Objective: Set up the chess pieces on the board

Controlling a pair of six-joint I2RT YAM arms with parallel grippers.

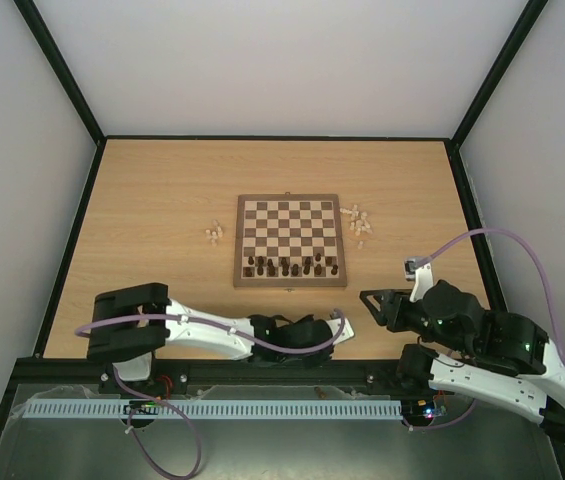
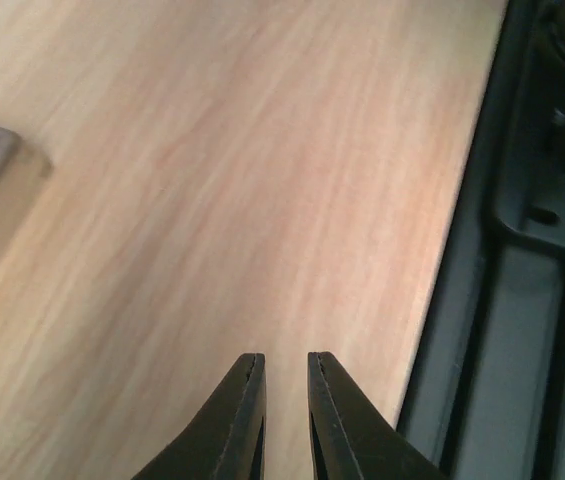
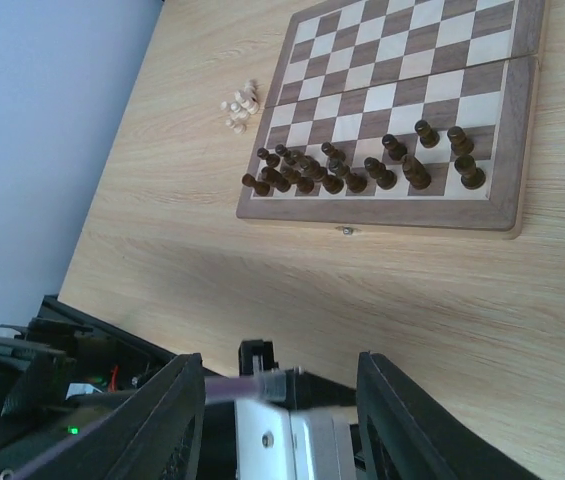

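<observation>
The chessboard (image 1: 288, 222) has the dark pieces (image 3: 415, 172) standing along its near rows. Pale pieces lie loose in two groups beside it, one on the left (image 1: 214, 232) and one on the right (image 1: 356, 220). My left gripper is low over bare table near the front edge, short of the board; its fingers are close together, with nothing visible between them. My right gripper waits at the front right of the table, fingers apart, with nothing seen held in it.
The table (image 1: 142, 220) is otherwise clear at the back and left. A black rail (image 2: 482, 300) runs along the front edge, and dark frame posts stand at the sides.
</observation>
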